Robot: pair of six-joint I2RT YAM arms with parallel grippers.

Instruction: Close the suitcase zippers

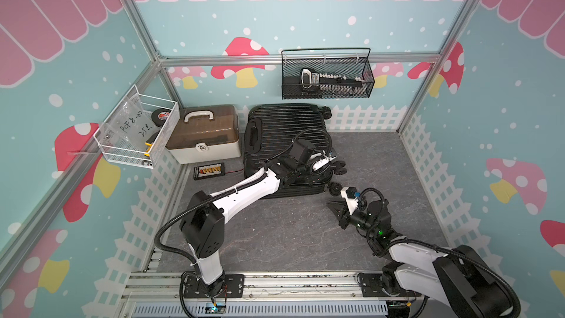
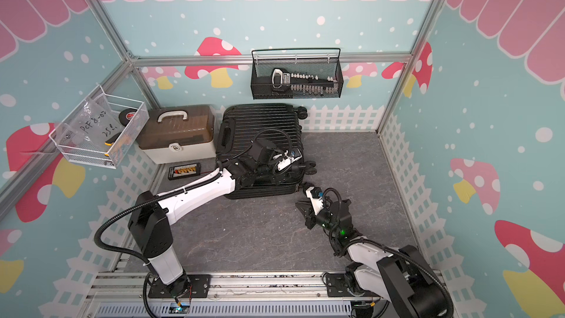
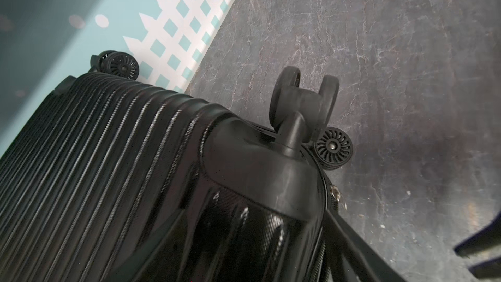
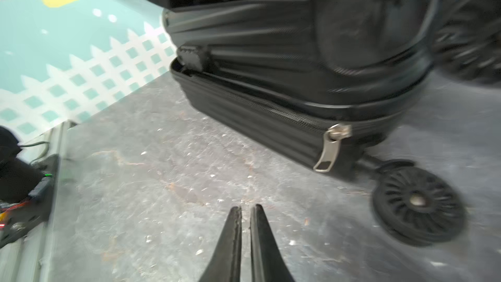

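Observation:
The black ribbed suitcase (image 1: 282, 119) lies flat on the floor. In the right wrist view its metal zipper pull (image 4: 328, 152) hangs at the near corner by a wheel. Left of it, the zipper seam (image 4: 250, 101) gapes toward the far end. My left gripper stands open over the wheeled corner, one finger on each side of it in view; whether they touch the shell I cannot tell. My right gripper is narrowly open with nothing between its fingertips, low and in front of the pull, apart from the suitcase.
A tool box (image 1: 206, 138) stands left of the suitcase, with a small bit case (image 1: 209, 170) before it. Suitcase wheels (image 4: 417, 203) jut out on the right. A wire basket (image 1: 327, 76) hangs at the back. Floor at front and right is clear.

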